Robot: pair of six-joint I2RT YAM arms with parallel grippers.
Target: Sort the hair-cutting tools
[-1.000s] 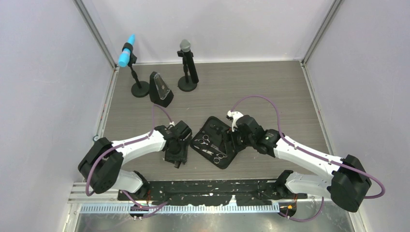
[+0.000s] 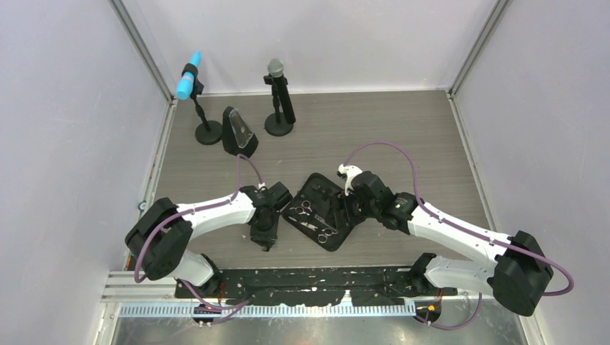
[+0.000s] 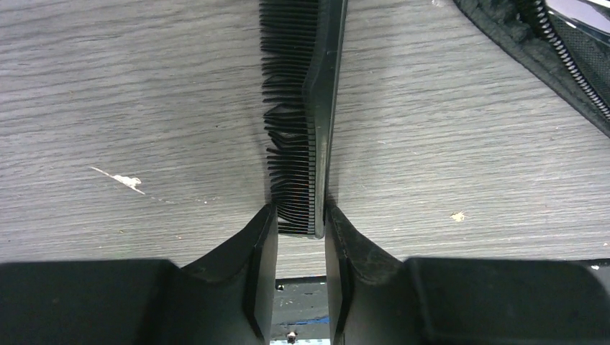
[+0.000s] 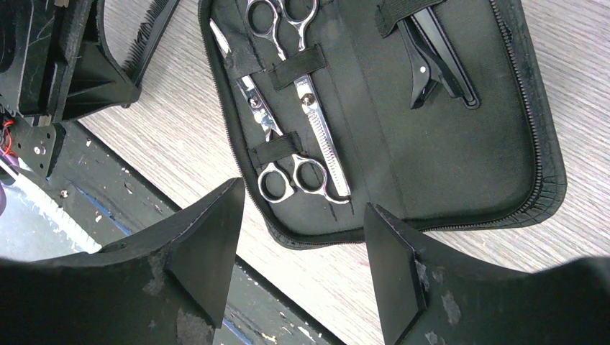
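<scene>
A black comb [image 3: 320, 93] lies along the wood top left of the black zip case [image 2: 308, 224]. My left gripper has closed in around the comb's near end, one fingertip close by the teeth and the other by the spine. Whether both press on it cannot be told. Over the case, my right gripper is open with nothing between its fingers. Straps in the case hold scissors [image 4: 277, 147], thinning scissors [image 4: 316, 118] and black clips [image 4: 435, 57]. From above, the left gripper [image 2: 266, 241] hides most of the comb.
Behind the left arm stand a black metronome [image 2: 239, 133], a microphone on a stand [image 2: 279, 100] and a blue object on another stand [image 2: 188, 79]. The back right of the table is clear. The dark front edge [image 2: 309, 279] lies close to the left gripper.
My left arm has shifted a little to the right, and its fingers have drawn together. The right arm and the case have stayed put.
</scene>
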